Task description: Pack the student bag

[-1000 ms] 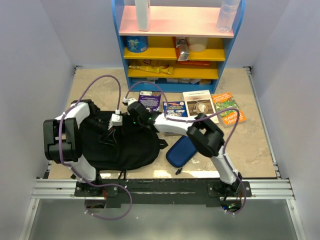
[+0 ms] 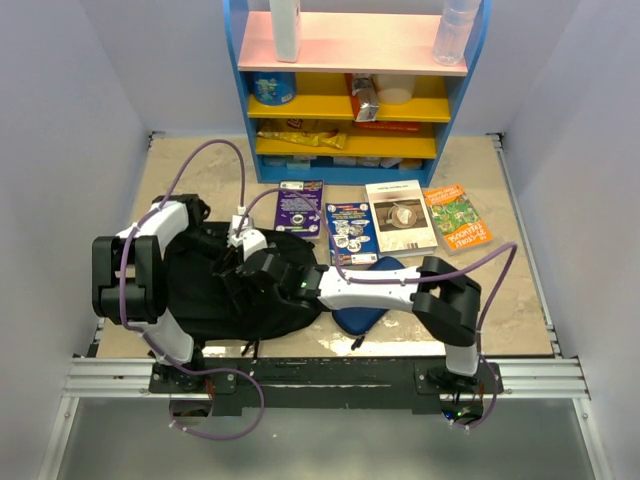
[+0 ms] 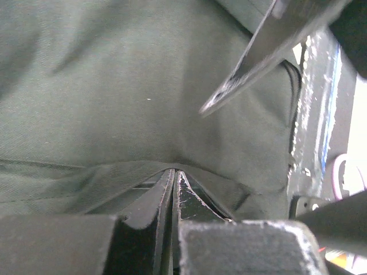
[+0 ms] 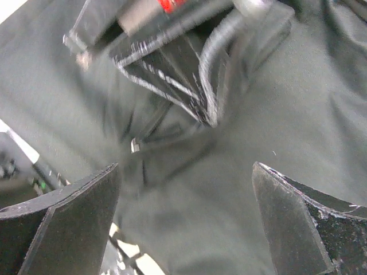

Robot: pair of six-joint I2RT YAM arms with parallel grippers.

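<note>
The black bag (image 2: 200, 300) lies open on the left of the table. In the left wrist view my left gripper is shut on a fold of the bag's fabric (image 3: 126, 97), near a hem. My right gripper is open over the bag's dark cloth (image 4: 298, 109), close to my left gripper, with a bunched, blurred dark shape beyond its fingers. In the top view both grippers crowd over the bag's upper middle and partly hide each other.
A blue case (image 2: 355, 320) lies right of the bag. Books (image 2: 400, 215) and workbooks (image 2: 298, 215) lie before a blue shelf (image 2: 350, 175) holding packs and bottles. The table's far right (image 2: 515, 300) is clear.
My right arm has swung down and left over the bag, its forearm now lower in the top view. My left arm has shifted slightly upward at the gripper.
</note>
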